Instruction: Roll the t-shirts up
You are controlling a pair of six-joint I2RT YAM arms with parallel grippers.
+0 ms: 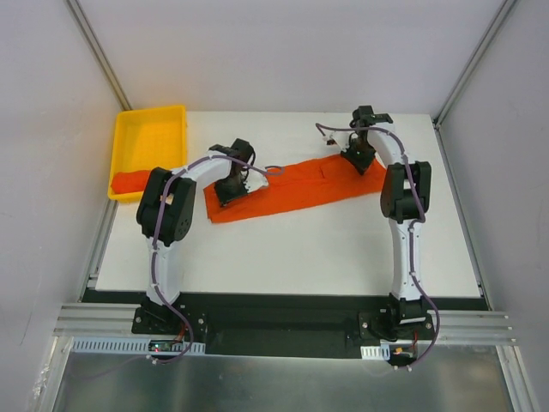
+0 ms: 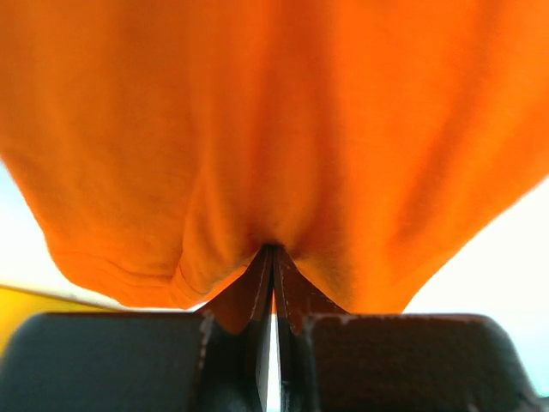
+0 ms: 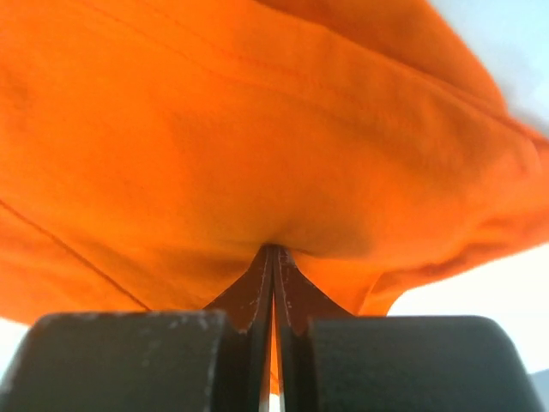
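Note:
An orange t-shirt (image 1: 292, 187), folded into a long strip, lies aslant on the white table, its right end farther back than its left. My left gripper is shut, its tips against the cloth near the strip's left end, where creases run out from them. At the right end, my right gripper is also shut with its tips at the cloth, beside a fold. Whether any fabric is pinched between either pair of fingers cannot be made out.
A yellow bin (image 1: 150, 116) stands at the back left, with another orange cloth (image 1: 130, 181) in it, partly behind the left arm. Bare table (image 1: 292, 253) stretches in front of the strip, and a clear band lies behind it.

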